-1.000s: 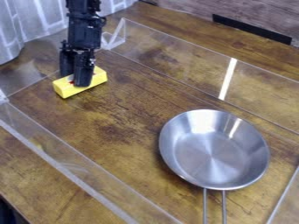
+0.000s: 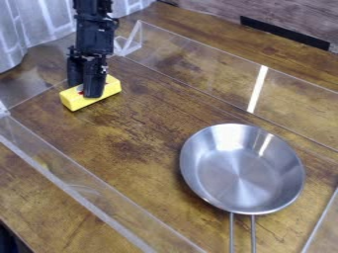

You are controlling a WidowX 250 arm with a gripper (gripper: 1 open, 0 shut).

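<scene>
My black gripper (image 2: 89,84) reaches down from the top left, its fingers shut on a yellow block (image 2: 103,94) with a small red mark, which rests on the wooden table (image 2: 145,168) at the upper left. The fingertips are small and dark, and partly hide the block's top.
A steel pan (image 2: 242,168) with its handle toward the front sits at the right. The middle of the table is clear. Clear strips or panels run along the left and right, and a pale curtain hangs at the back left.
</scene>
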